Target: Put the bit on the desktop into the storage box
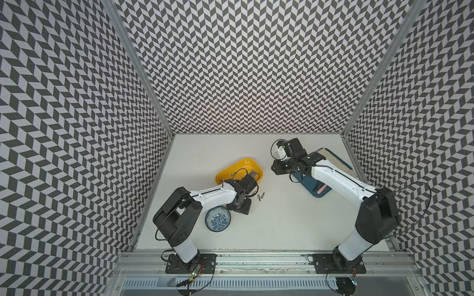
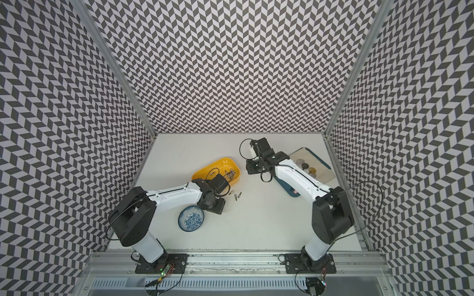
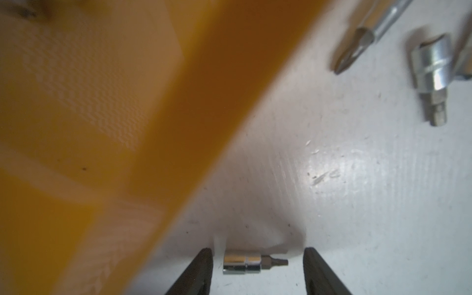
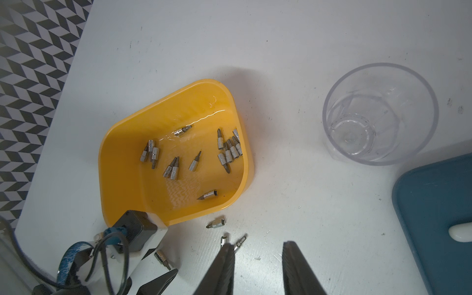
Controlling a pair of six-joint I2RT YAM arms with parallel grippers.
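Note:
The yellow storage box [image 4: 169, 186] holds several metal bits. My left gripper is low over the desktop beside the box wall, open, its fingertips either side of a small bit [image 3: 242, 263] lying crosswise between them; contact cannot be seen. More bits lie on the table nearby, a socket-ended one [image 3: 432, 66] and a Phillips one [image 3: 366, 36] at upper right in the left wrist view. My right gripper hangs open above the table right of the box, with nothing held.
A clear cup [image 4: 381, 113] stands right of the box. A dark blue tray [image 4: 427, 196] with items lies at the right. A blue patterned bowl [image 1: 217, 219] sits in front of my left arm. The front centre is clear.

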